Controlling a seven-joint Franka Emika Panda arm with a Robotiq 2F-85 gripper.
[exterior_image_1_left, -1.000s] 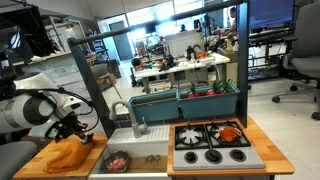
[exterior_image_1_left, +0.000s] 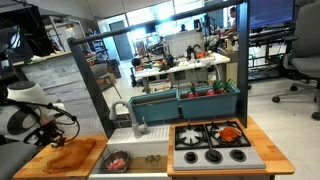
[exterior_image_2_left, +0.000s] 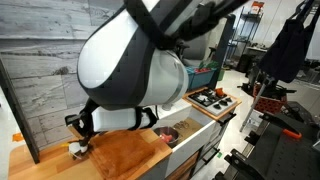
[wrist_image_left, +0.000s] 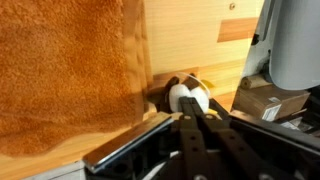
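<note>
An orange-brown towel (wrist_image_left: 65, 75) fills the left of the wrist view and lies flat on the wooden counter; exterior view 2 shows the same towel (exterior_image_2_left: 130, 155). Just beyond its edge, my gripper is low over the wood and looks shut. A small white rounded thing (wrist_image_left: 180, 97) shows at the fingertips; whether it lies between, under or beside them cannot be made out. From exterior view 2, the gripper (exterior_image_2_left: 78, 148) is at the counter's left part, close to the towel. The arm hides part of the towel in exterior view 1.
A sink basin with a metal bowl (exterior_image_1_left: 117, 161) lies right of the towel, beside a faucet (exterior_image_1_left: 133, 117). Farther right is a stove (exterior_image_1_left: 212, 145) with a red item (exterior_image_1_left: 230, 133) on it. A grey wood-plank wall (exterior_image_2_left: 50, 50) stands behind the counter.
My arm has swung left in exterior view 1, from the towel's right side toward its far left part, and has come lower. The towel seems to lie in the same place.
</note>
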